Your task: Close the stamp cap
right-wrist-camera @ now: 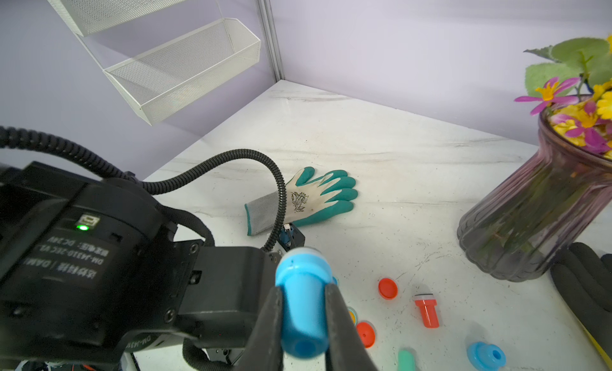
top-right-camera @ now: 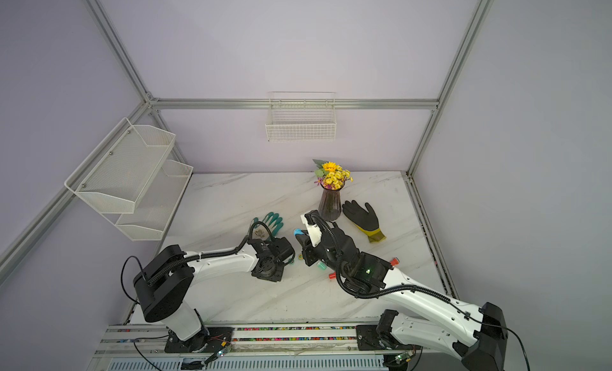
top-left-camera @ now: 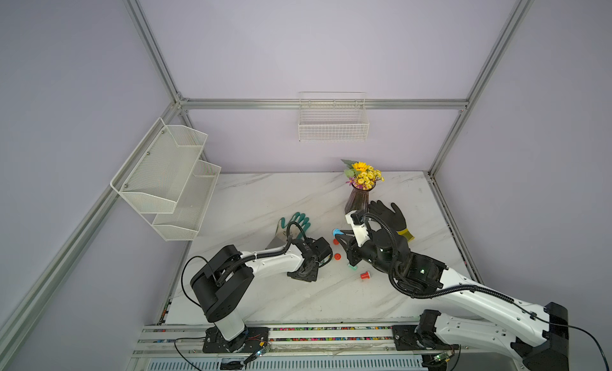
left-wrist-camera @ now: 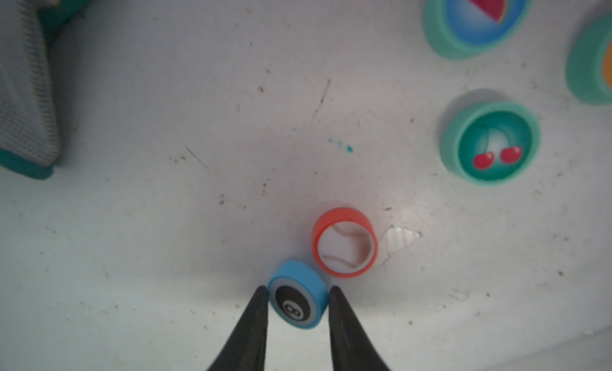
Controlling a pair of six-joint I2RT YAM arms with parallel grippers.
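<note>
In the left wrist view a blue cap with an 8-ball print sits between the fingertips of my left gripper, beside an open red cap; whether it is gripped is unclear. My right gripper is shut on a blue stamp body, held upright above the table, in front of the left arm's black housing. In both top views the two grippers are near each other over the middle of the table, the left one pointing down and the right one pointing left.
Green caps, red pieces and a blue piece lie around. A teal glove lies behind the left arm; a flower vase and dark glove stand or lie rightward. The back left is otherwise clear.
</note>
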